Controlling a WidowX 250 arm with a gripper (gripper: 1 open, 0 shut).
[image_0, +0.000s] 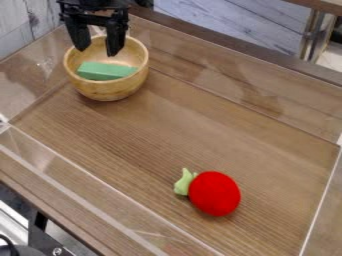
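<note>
A tan bowl sits at the upper left with a green block lying inside it. My black gripper hangs over the bowl's back part, open, its two fingers spread above the green block.
A red tomato-like object with a green top lies at the lower right. The wooden table is otherwise clear across its middle and right. Table edges show at the left and right.
</note>
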